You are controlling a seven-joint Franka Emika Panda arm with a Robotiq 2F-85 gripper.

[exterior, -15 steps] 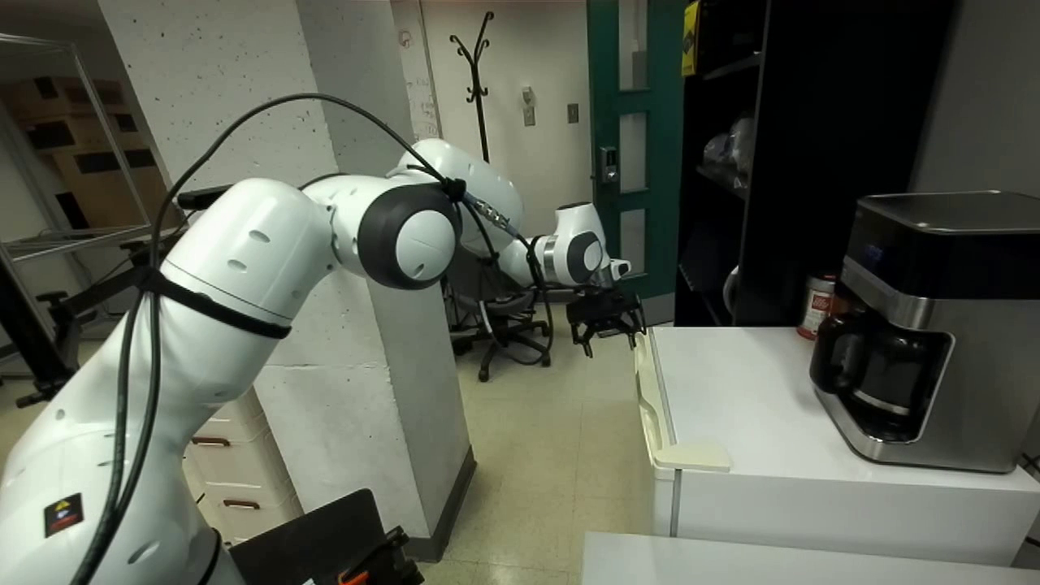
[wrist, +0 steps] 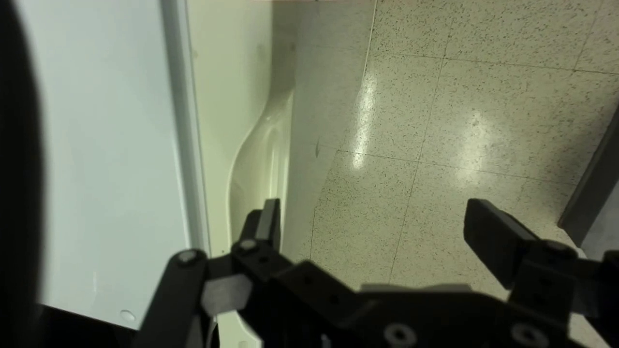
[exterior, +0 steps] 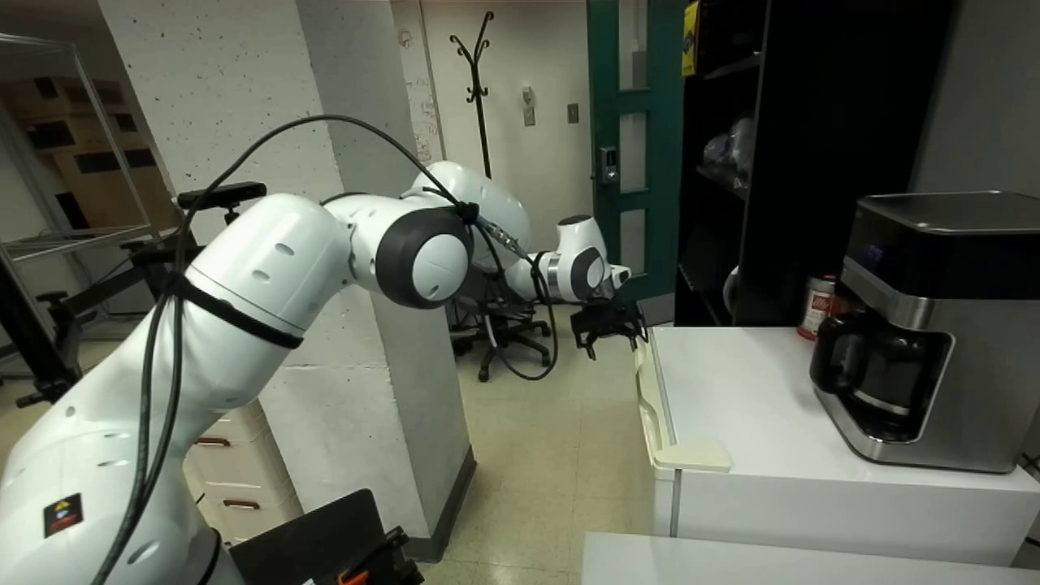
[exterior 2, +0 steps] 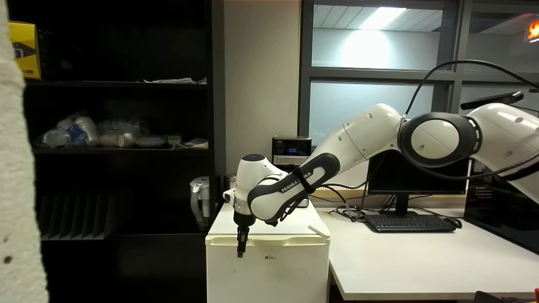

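My gripper (exterior: 617, 348) is at the far front corner of the small white fridge (exterior: 751, 390), pointing down. In the wrist view its fingers stand wide apart, the fingers open with only floor seen between them. The left finger (wrist: 270, 223) overlaps the cream door edge, over the scooped handle recess (wrist: 261, 159); whether it touches cannot be told. The right finger (wrist: 493, 238) hangs over open floor. From the second exterior view, the gripper (exterior 2: 241, 254) appears in front of the fridge door (exterior 2: 283, 277), which looks shut.
On the fridge stand a coffee maker (exterior: 975, 361) with its carafe and a red-labelled jar (exterior: 816, 307). A dark shelf (exterior 2: 121, 237) rises beside the fridge; a desk (exterior 2: 429, 257) is on the other side. A concrete pillar (exterior: 390, 390) stands across the open floor.
The arm's elbow and upper links have shifted right and slightly down. The wrist has tilted a little, and the gripper has moved only slightly, staying by the fridge corner.
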